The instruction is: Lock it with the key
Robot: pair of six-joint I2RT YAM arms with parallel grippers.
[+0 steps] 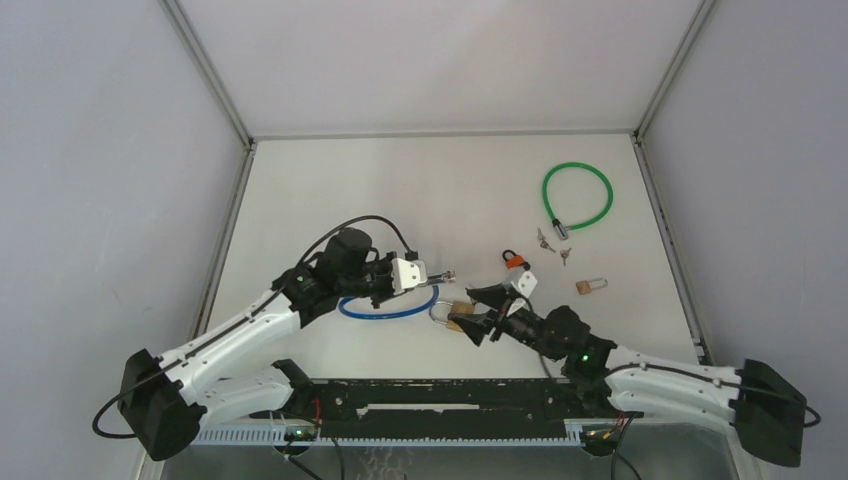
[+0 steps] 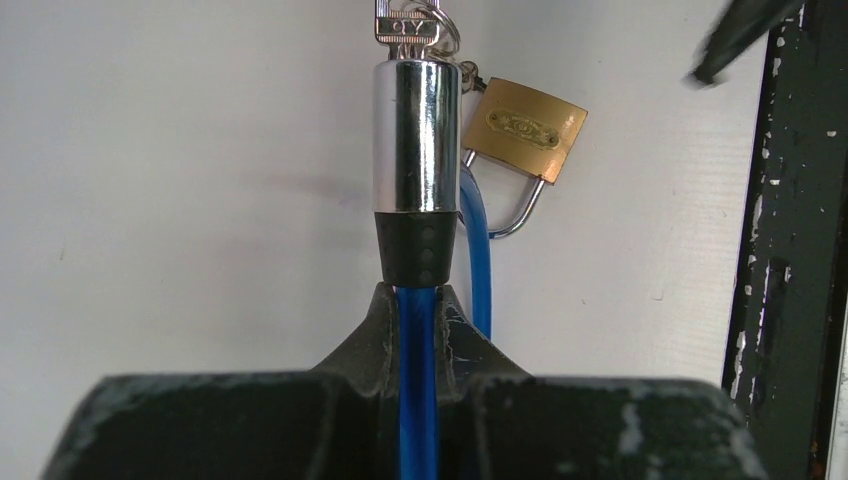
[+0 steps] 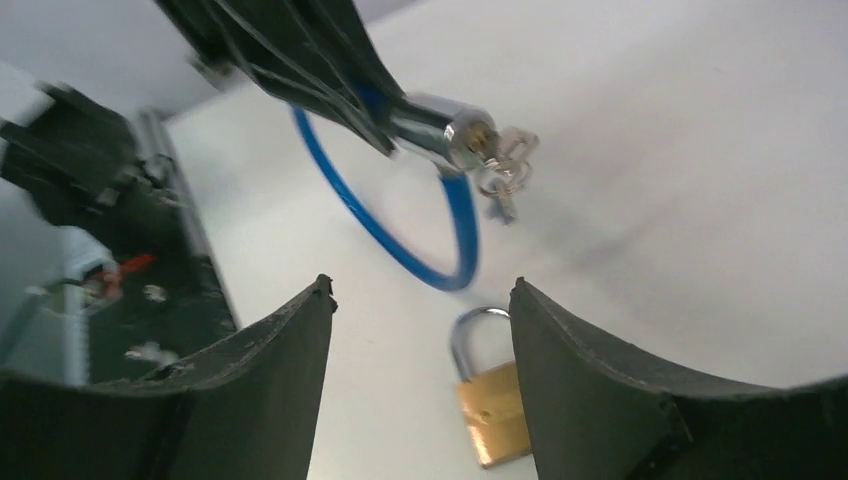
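My left gripper is shut on the blue cable lock (image 2: 416, 360), just behind the dark collar of its chrome cylinder (image 2: 416, 140). A silver key (image 2: 406, 28) stands in the end of that cylinder, and a ring with another key hangs from it. Below and to one side, a brass padlock (image 2: 524, 128) lies on the table with its shackle against the blue cable. My right gripper is part open, its fingers apart with nothing held between them; in the top view it stands right of the cylinder and nearer the front edge.
A green cable lock (image 1: 578, 196) lies at the back right, with loose keys (image 1: 545, 240) by it. An orange padlock (image 1: 516, 260) and a small brass padlock (image 1: 591, 286) rest on the right side. The back left of the table is bare.
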